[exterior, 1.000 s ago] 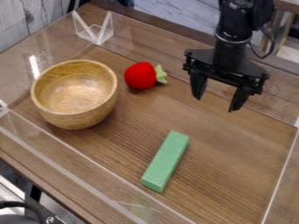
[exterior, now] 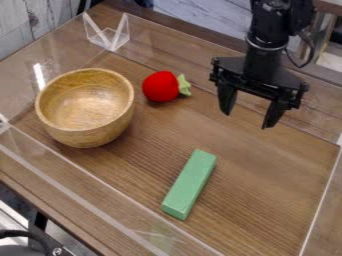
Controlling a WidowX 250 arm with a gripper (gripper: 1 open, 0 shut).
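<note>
A black gripper (exterior: 255, 95) on a black arm hangs over the right rear of the wooden table, pointing down, its two fingers set apart with nothing visible between them. To its left lies a red round object with a green top (exterior: 163, 87), like a tomato or strawberry toy. A tan bowl (exterior: 86, 131) sits at the left. A green rectangular block (exterior: 189, 184) lies in the front middle.
A clear plastic piece (exterior: 104, 30) stands at the back left. The wooden table (exterior: 267, 190) is bare at the right and between the bowl and the green block. A cable runs beside the arm.
</note>
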